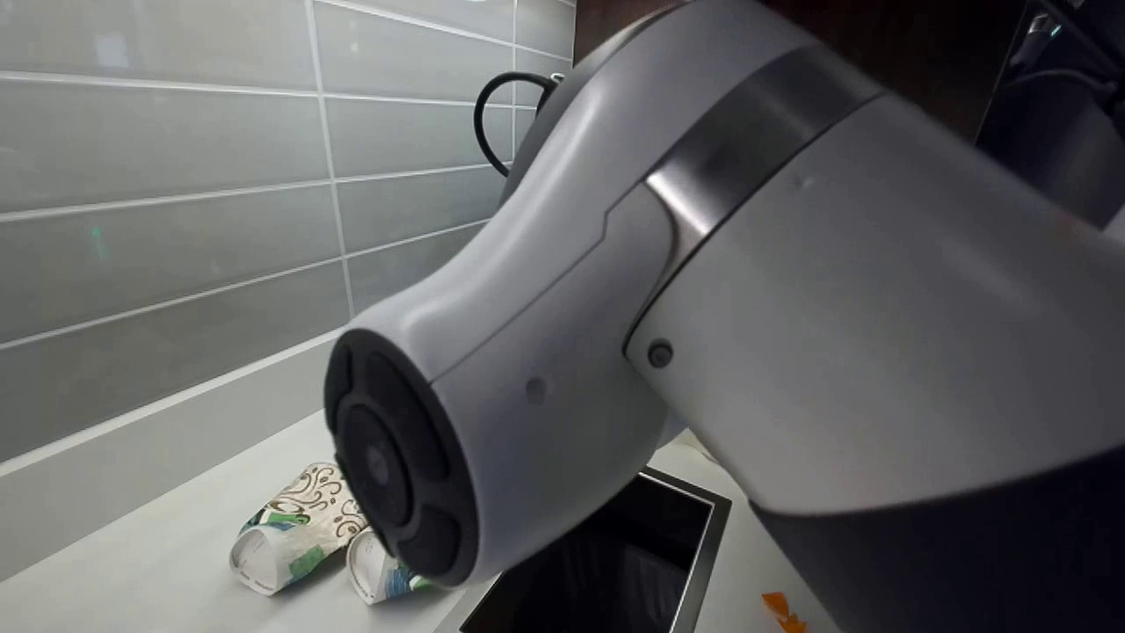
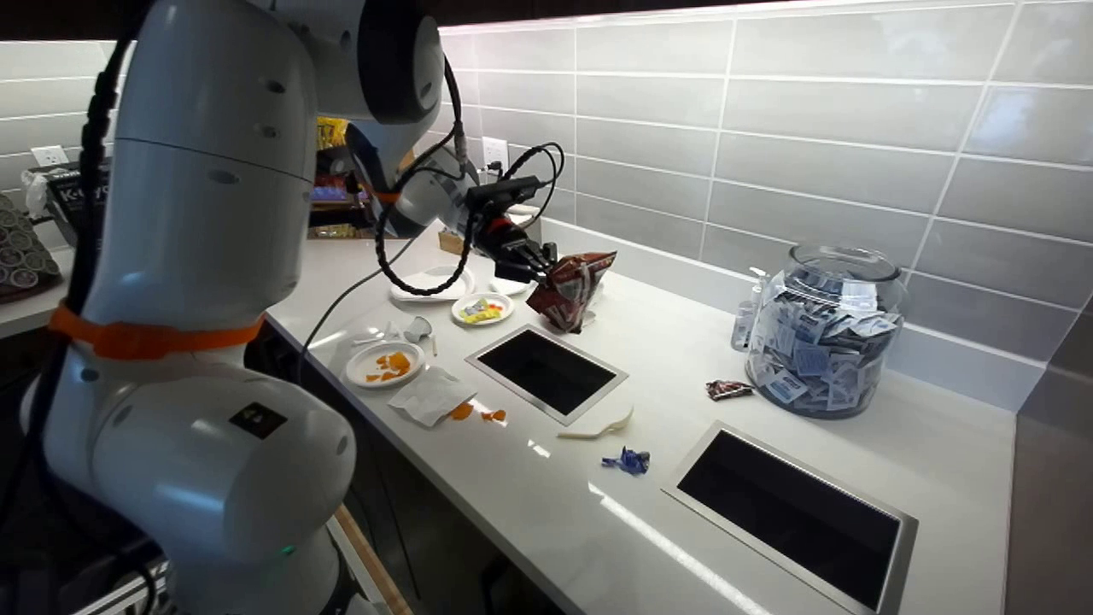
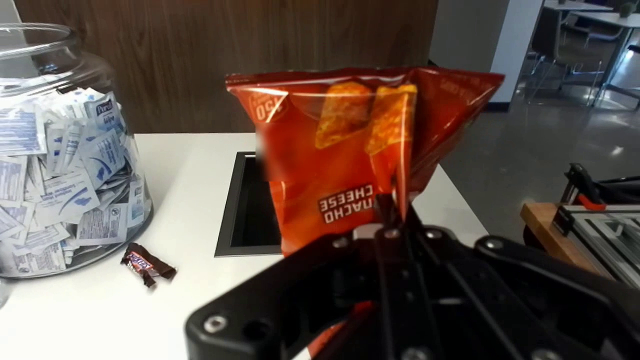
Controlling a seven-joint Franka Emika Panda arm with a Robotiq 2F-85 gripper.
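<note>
A red nacho cheese chip bag (image 3: 324,174) hangs pinched along its side, and my gripper is shut on it in the wrist view. Its wide top edge flares out above the fingertips. In the second exterior view the same bag (image 2: 574,290) is held up over the counter near the back wall, with the gripper (image 2: 546,268) at its left side. A black opening with a metal frame (image 2: 493,359) lies in front of and below the bag. The first exterior view shows mostly my arm; bag and gripper are hidden there.
A glass jar of wipe packets (image 2: 826,333) stands by the wall, a candy wrapper (image 2: 728,389) beside it. A second framed opening (image 2: 707,451) is nearer. Plates (image 2: 353,371), a plastic fork (image 2: 599,427) and a blue wrapper (image 2: 628,461) litter the counter. Two crumpled cups (image 1: 301,527) lie near the wall.
</note>
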